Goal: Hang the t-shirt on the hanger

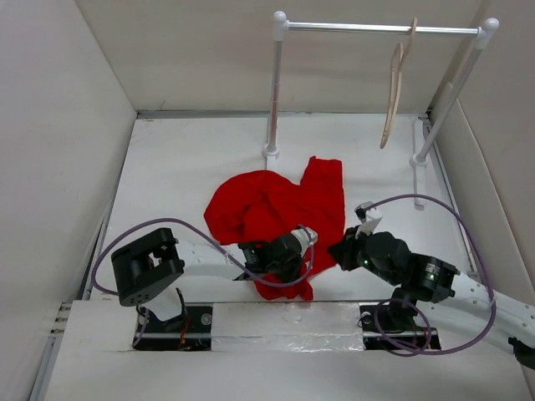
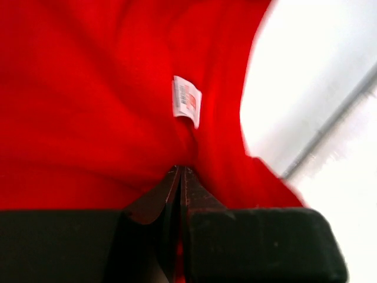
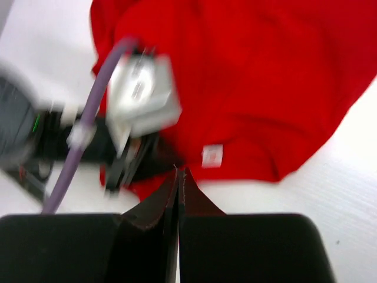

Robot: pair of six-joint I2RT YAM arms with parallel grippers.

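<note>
The red t-shirt (image 1: 276, 200) lies crumpled on the white floor below the rack. My left gripper is down on the shirt's front part, shut, beside a small white label (image 2: 186, 100); whether cloth is between its fingers I cannot tell. My right gripper is shut with nothing visible between its fingers, at the shirt's right edge; its view is blurred and shows the left arm over the cloth. A wooden hanger (image 1: 393, 83) hangs on the rack's bar (image 1: 343, 27).
The rack's uprights (image 1: 276, 100) stand at the back centre and right. Bare floor (image 1: 159, 167) is free at the left and right of the shirt. Walls enclose the sides and back.
</note>
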